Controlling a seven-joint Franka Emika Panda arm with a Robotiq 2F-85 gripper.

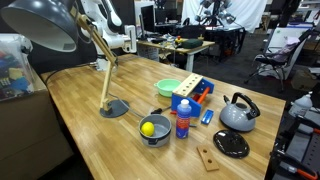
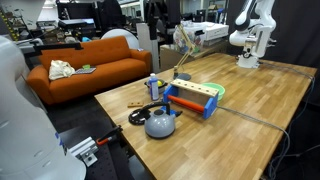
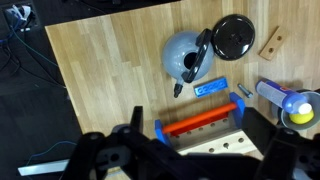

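In the wrist view my gripper is open, its dark fingers wide apart with nothing between them, looking down on the table from above. A grey kettle (image 3: 185,52) with a black handle stands ahead of it, with a round black lid (image 3: 234,36) beside it. A small blue block (image 3: 211,87) lies between the kettle and a toolbox with a red bar (image 3: 197,122). Towards the right are a blue bottle (image 3: 283,97) and a grey pot (image 1: 156,141) with a yellow ball (image 1: 148,129) inside.
A flat wooden piece (image 1: 207,158) lies near the lid. Behind the toolbox sits a green bowl (image 1: 168,87); a desk lamp's base (image 1: 114,108) stands farther left. In exterior view 2, the table's near right part (image 2: 225,145) is mostly bare.
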